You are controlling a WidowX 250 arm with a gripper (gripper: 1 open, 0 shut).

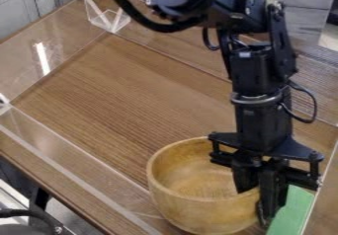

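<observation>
My black gripper (pixel 260 190) is at the lower right, shut on the right rim of a wooden bowl (pixel 184 185) near the front edge of the table. A green mat (pixel 295 213) lies just right of the bowl, partly under the gripper. The fingertips are partly hidden against the bowl.
The wooden table (pixel 113 101) is mostly clear to the left and behind. A clear plastic piece (pixel 109 14) stands at the back left. Black cables hang from the arm at the top and right.
</observation>
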